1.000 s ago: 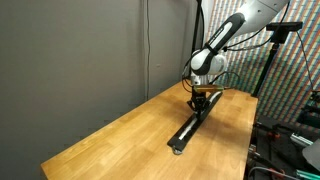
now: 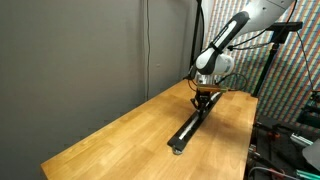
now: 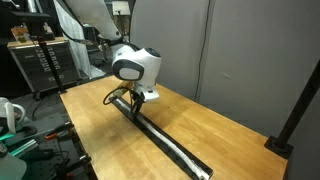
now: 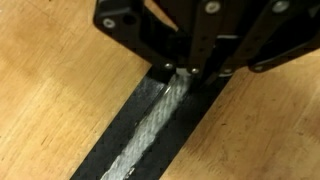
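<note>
A long black strip [image 3: 172,150] with a pale band along its middle lies flat across the wooden table. In the wrist view that grey, textured band [image 4: 148,130] runs down to the lower left between two black borders. My gripper is low over the strip, its fingers close together above the band. It is shut on something small that its own dark parts mostly hide; what this is cannot be made out. From outside, the gripper [image 2: 199,108] points down onto the strip's far half, with the near end of the strip [image 2: 183,138] uncovered.
Bare wooden table [image 2: 120,140] lies open on the left. A grey wall panel [image 2: 75,70] stands behind it. Dark equipment [image 2: 300,148] and cables are at the right edge, and a black post [image 3: 300,105] rises at the table's far corner.
The arm has shifted slightly to the right in exterior view 1, along the strip toward its far end. The strip's near end has stayed in place.
</note>
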